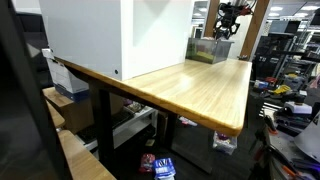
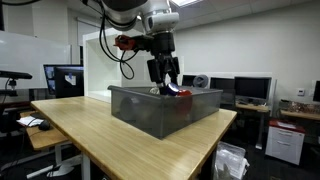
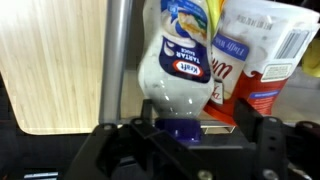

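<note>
A white packet with a blue label (image 3: 182,55) stands out in the wrist view, its lower end narrowing between the dark fingers of my gripper. These fingers look spread apart, and a firm hold on the packet cannot be made out. In exterior view 2 my gripper (image 2: 164,83) points down over the rim of a grey bin (image 2: 150,115), with a bit of the white packet showing at its tips. Exterior view 1 has the gripper (image 1: 227,31) small and far off, above the same bin.
Beside the packet lie a red and white container (image 3: 270,45) and other groceries. The bin wall (image 3: 113,60) runs close along the left of them. Bare wooden tabletop (image 2: 105,135) extends in front of the bin, and a white box (image 1: 150,35) stands on the table nearer exterior view 1.
</note>
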